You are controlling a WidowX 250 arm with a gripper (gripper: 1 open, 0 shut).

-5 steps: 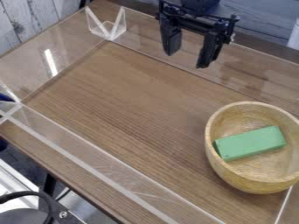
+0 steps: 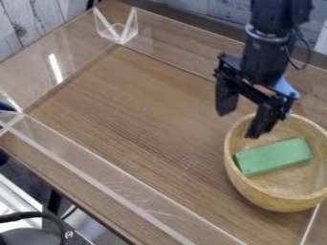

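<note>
The black robot gripper (image 2: 255,100) hangs open over the back rim of a round pale wooden bowl (image 2: 262,194) at the right, its dark fingers pointing down and somewhat blurred. A green rectangular block (image 2: 272,156) lies inside the bowl, a little below and in front of the fingertips. Nothing shows held between the fingers.
The brown wooden table (image 2: 121,115) is clear in the middle and left. Clear plastic edging runs along its left side, with a small clear piece (image 2: 117,29) at the back left. Black cables (image 2: 32,230) sit at the bottom left corner.
The gripper has come forward, down and to the right, from the back of the table to above the bowl. The bowl and green block look unmoved.
</note>
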